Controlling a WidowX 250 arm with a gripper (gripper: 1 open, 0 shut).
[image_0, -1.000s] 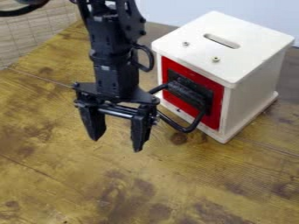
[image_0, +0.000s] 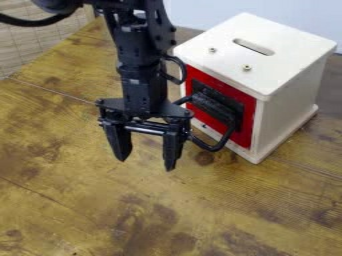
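My black gripper (image_0: 147, 150) hangs over the wooden table in the middle of the view, its two fingers pointing down and apart with nothing between them. To its right stands a white box (image_0: 274, 60) with a red front panel (image_0: 199, 78) and a black handle-like fitting (image_0: 218, 108) on that face. Part of the red face is hidden behind the arm and the fitting.
The wooden table (image_0: 94, 210) is clear in front and to the left. A light woven mat or surface (image_0: 27, 45) lies at the back left, and a pale wall is behind the box.
The arm and gripper have shifted slightly to the right over the last second. The box has not visibly moved.
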